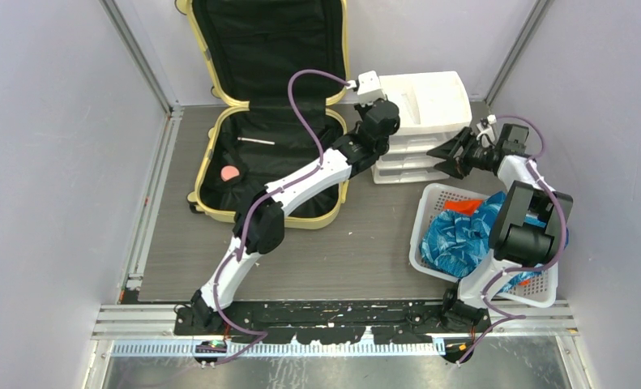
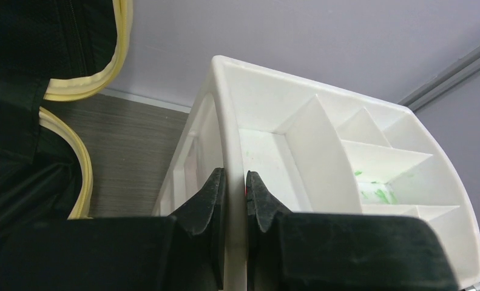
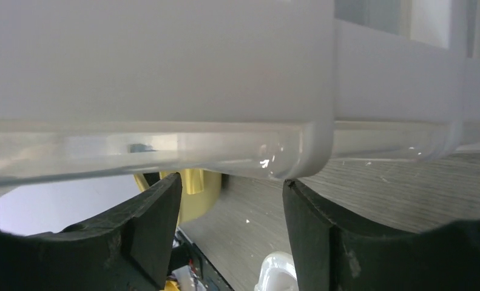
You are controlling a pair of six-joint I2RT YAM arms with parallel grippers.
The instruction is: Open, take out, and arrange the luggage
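The white drawer organizer (image 1: pixel 422 105) stands at the back right, its clear drawers facing forward. My left gripper is shut on the upper left rim of its top compartment. My right gripper (image 1: pixel 455 152) is open at the front right of the drawers, just under a drawer lip (image 3: pixel 225 145), with nothing seen between its fingers. The open yellow suitcase (image 1: pixel 209 190) lies left, nearly empty but for a pink round item (image 1: pixel 229 173) and a thin pale stick (image 1: pixel 255 140).
A white basket (image 1: pixel 420 239) with blue cloth (image 1: pixel 455 243) and orange items sits front right, under the right arm. The table in front of the suitcase is clear. Walls enclose the back and sides.
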